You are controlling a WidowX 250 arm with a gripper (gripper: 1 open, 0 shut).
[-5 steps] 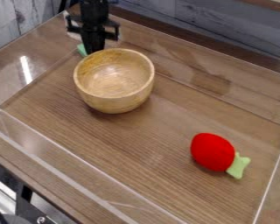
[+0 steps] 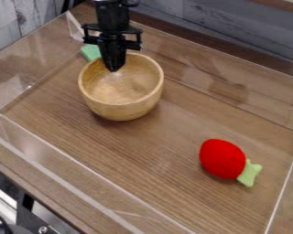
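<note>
A black gripper [image 2: 113, 65] hangs at the top of the view, its narrow fingertips shut and over the back part of a wide tan bowl [image 2: 120, 99]. Whether the tips touch the bowl cannot be told. Behind the bowl, at its left, a green object [image 2: 91, 52] lies partly hidden by the gripper. At the lower right lies a red rounded object [image 2: 222, 159] with a green tip [image 2: 251, 175].
The wooden table [image 2: 161, 164] is bare across the middle, the front and the right, except for the red object. A pale wall stands along the left and back edges.
The gripper has moved forward and a little right from the back left, coming further over the bowl. The bowl and the red object look unmoved.
</note>
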